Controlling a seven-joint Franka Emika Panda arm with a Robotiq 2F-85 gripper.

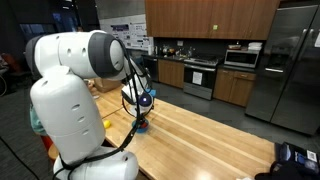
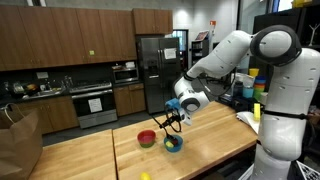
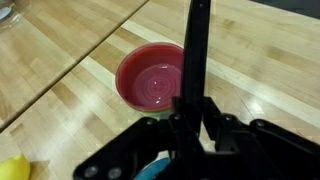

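A long dark object [image 3: 197, 45] stands up between the fingers of my gripper, which is shut on it. What the object is cannot be told. In the second exterior view my gripper [image 2: 177, 128] is low over the table, close to a blue bowl [image 2: 174, 149] that partly hides behind it. Something yellow and green seems to lie in that bowl. Beside it is a pinkish-red bowl [image 2: 147, 139], which looks empty from the wrist [image 3: 150, 88]. Only a sliver of the blue bowl [image 3: 153, 169] shows below my fingers.
A yellow item [image 3: 14, 168] lies on the wooden table, apart from the bowls. The table surface [image 1: 200, 145] to the right in the first exterior view is mostly bare, with a black object at its right end. Kitchen cabinets and a fridge stand well behind.
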